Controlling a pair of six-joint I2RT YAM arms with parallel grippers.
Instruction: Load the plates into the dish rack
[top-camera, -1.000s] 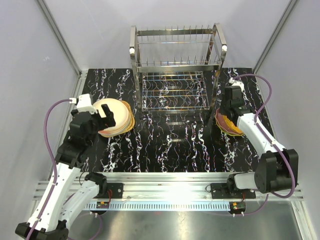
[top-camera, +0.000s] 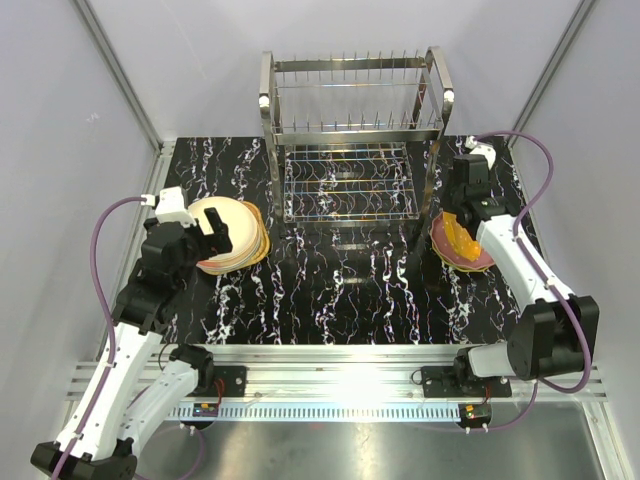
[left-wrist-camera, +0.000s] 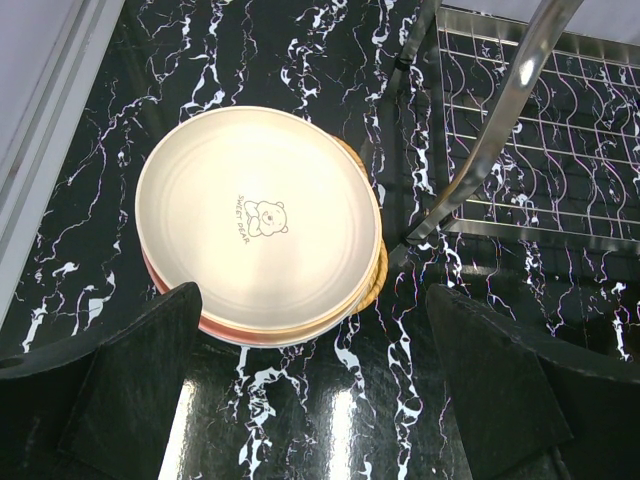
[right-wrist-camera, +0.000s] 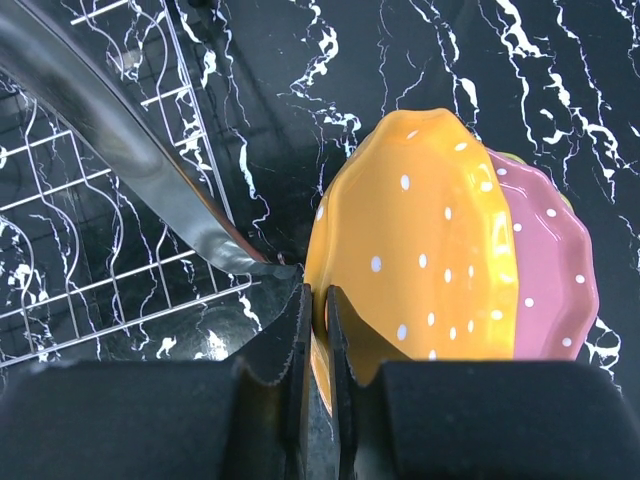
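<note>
In the right wrist view my right gripper is shut on the near left rim of an orange plate with white dots (right-wrist-camera: 425, 235). That plate stands tilted over a pink dotted plate (right-wrist-camera: 556, 260), seen in the top view as the pink plate (top-camera: 482, 262) on a stack. On the left, a stack of plates is topped by a cream plate (left-wrist-camera: 270, 270) with a bear print. Over that stack my left gripper (top-camera: 215, 232) hangs open and empty. The metal dish rack (top-camera: 352, 137) stands at the back centre, its wires bare of plates.
A curved rack leg (right-wrist-camera: 130, 165) comes close to the left of the orange plate. Another rack leg (left-wrist-camera: 500, 120) rises just right of the cream stack. The black marbled table (top-camera: 345, 290) is clear between the two stacks.
My right gripper has shifted slightly right and back. The orange plate has gone up and back, still at a tilt. The left arm has stayed still.
</note>
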